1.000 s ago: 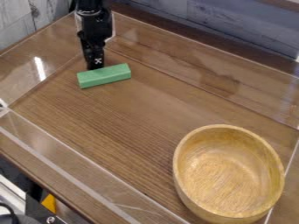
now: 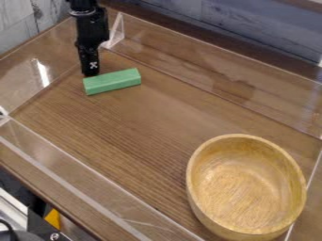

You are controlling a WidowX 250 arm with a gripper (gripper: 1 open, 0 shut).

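Observation:
A green rectangular block [image 2: 112,81] lies on the wooden table [image 2: 151,141] at the upper left, set at a slight angle. Just behind its left end, the black arm reaches down from the top edge, and my gripper [image 2: 90,68] is low over the table, its tip small and dark. It looks shut, with nothing visible between its fingers; whether it touches the block or the table is hard to tell.
A large yellow bowl [image 2: 246,184] occupies the lower right. The centre and upper right of the table are clear. The table's left edge runs along the lower left, with cables beyond it.
The arm has shifted slightly to the left over the last second. The green block and the bowl look unmoved.

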